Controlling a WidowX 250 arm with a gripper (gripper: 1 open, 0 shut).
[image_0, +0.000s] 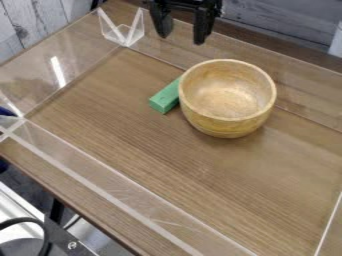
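Note:
A round tan bowl (227, 100) stands on the wooden table, with a green block (166, 98) lying at its left side. The bowl's interior looks empty. My black gripper (182, 30) is at the top middle, above and behind the bowl and apart from it, its fingers pointing down; whether anything is between them is unclear.
A clear plastic piece (120, 30) sits at the back left. Black cables (48, 240) lie at the lower left edge. The front and right of the wooden table (201, 200) are clear.

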